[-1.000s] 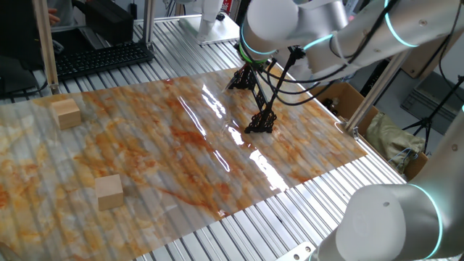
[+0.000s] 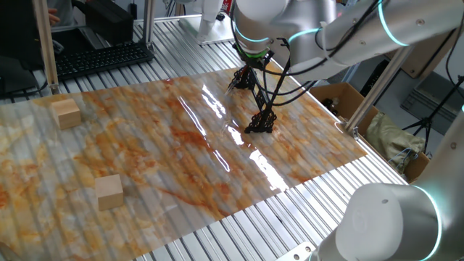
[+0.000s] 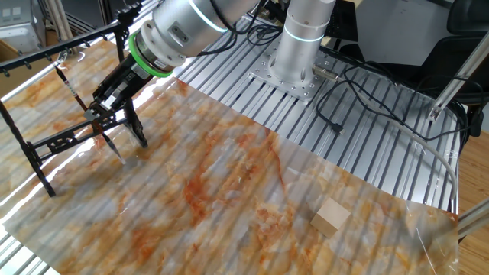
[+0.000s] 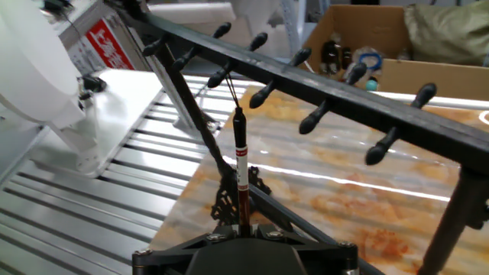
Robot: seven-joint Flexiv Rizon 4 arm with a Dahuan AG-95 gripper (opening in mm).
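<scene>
A black rack point(image 4: 328, 95) with several pegs along its top bar stands on the marbled sheet; its feet show in exterior view 1. A slender brush point(image 4: 242, 164) with a dark handle, a white-and-red band and a thin cord loop at its top stands near the bar in the wrist view. Its pale pointed tip shows low in exterior view 2. My gripper has its fingers close together around the brush's shaft, apparently shut on it. The loop lies close to a peg; whether it hangs on it, I cannot tell.
Two wooden blocks, a farther block point(image 2: 66, 114) and a nearer block point(image 2: 109, 192), rest on the marbled sheet point(image 2: 156, 156), well away from the rack. A keyboard point(image 2: 105, 59) lies at the back left. Between blocks and rack the sheet is clear.
The arm's wrist has shifted a little to the left and upward at the rack in exterior view 1. Rack and blocks are where they were.
</scene>
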